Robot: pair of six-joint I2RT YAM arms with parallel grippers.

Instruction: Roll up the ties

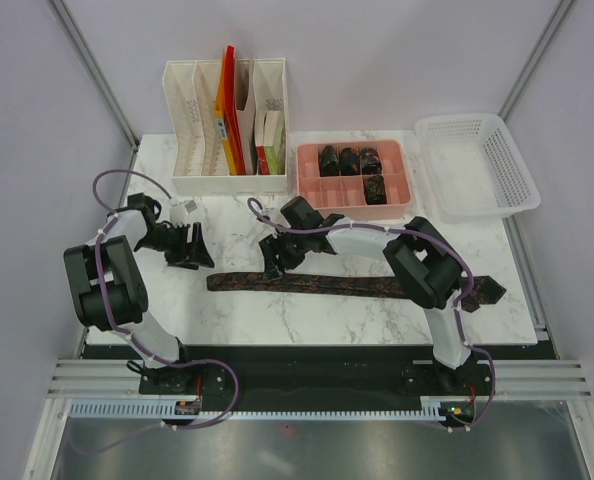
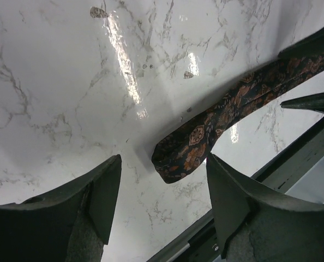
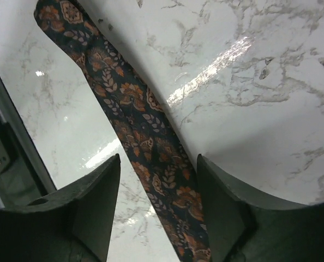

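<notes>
A long dark floral tie (image 1: 347, 285) lies flat across the front of the marble table, its left end (image 2: 181, 158) slightly bunched. My left gripper (image 1: 192, 255) hangs left of that end, fingers apart; in the left wrist view the end lies just beyond them. My right gripper (image 1: 272, 258) is over the tie's left part; in the right wrist view the tie (image 3: 151, 142) runs between its spread fingers. The tie's right stretch is partly hidden under the right arm.
A white file organiser (image 1: 192, 120) stands at the back, beside a pink divided box (image 1: 332, 205) holding rolled ties and a white basket (image 1: 467, 160). Dark folded fabric (image 1: 487, 292) lies at the right.
</notes>
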